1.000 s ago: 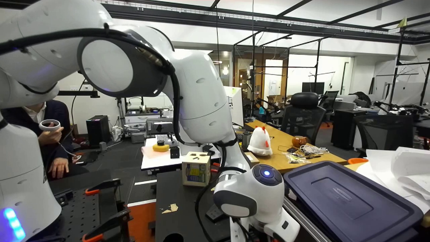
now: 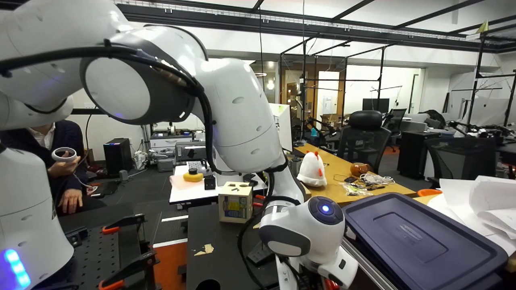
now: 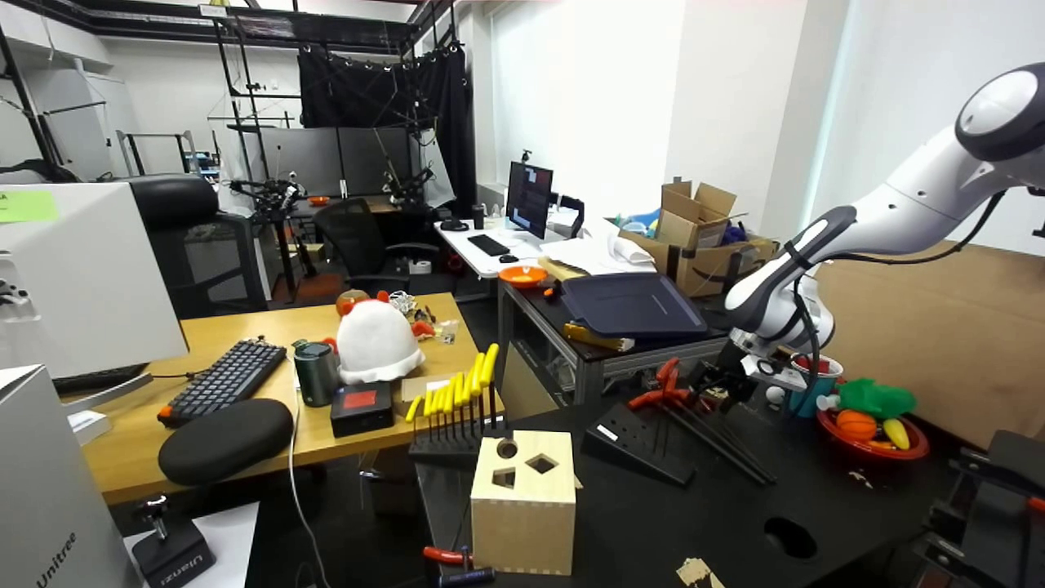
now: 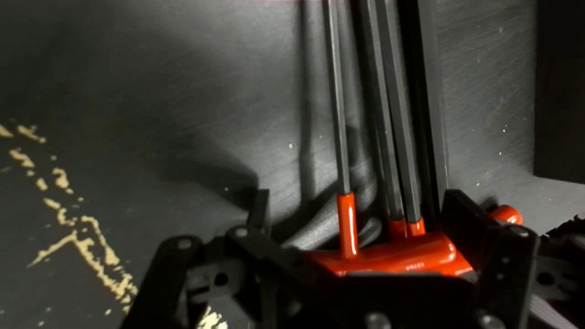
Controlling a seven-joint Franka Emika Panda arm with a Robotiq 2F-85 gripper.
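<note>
Several red-handled T-shaped hex keys (image 4: pixel 382 255) lie on the black table, their dark shafts side by side. In the wrist view my gripper is open, with a finger on either side of the bunch and nothing clamped. One key's red sleeve (image 4: pixel 347 225) stands a little left of the others. The lower edge of the handles is hidden behind the gripper body. In exterior view 2 the gripper (image 3: pixel 730 380) is low over the table beside the red handles (image 3: pixel 667 388); exterior view 1 hides its fingers.
A black sloped holder (image 3: pixel 637 443) lies beside the keys. Yellow-handled keys (image 3: pixel 460 392) stand in another rack, near a wooden shape box (image 3: pixel 524 505). On the other side are a red bowl of toy food (image 3: pixel 874 446) and a bucket (image 3: pixel 818 384). The table's near middle is mostly clear.
The arm's elbow has dropped and the hand has shifted slightly right and tilted in exterior view 1. The surrounding objects look unmoved.
</note>
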